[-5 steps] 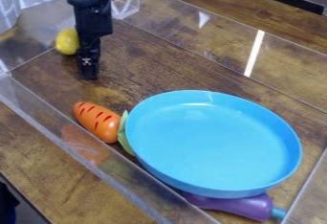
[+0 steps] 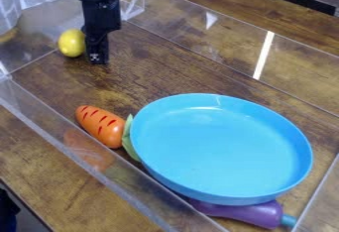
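My black gripper [image 2: 97,54] reaches down at the upper left of the camera view, just right of a yellow lemon-like object [image 2: 71,43], close beside it or touching it. The gripper looks shut, and I see nothing between its dark fingers, though they are small here. A blue plate [image 2: 220,147] lies at the lower right, with an orange toy carrot [image 2: 99,124] at its left.
A purple toy eggplant [image 2: 245,213] lies partly under the plate's front edge. Clear walls border the wooden floor [image 2: 159,62], which is free between gripper and plate.
My gripper has risen slightly and shifted a little away from the yellow object over the last second. The plate and carrot are unchanged.
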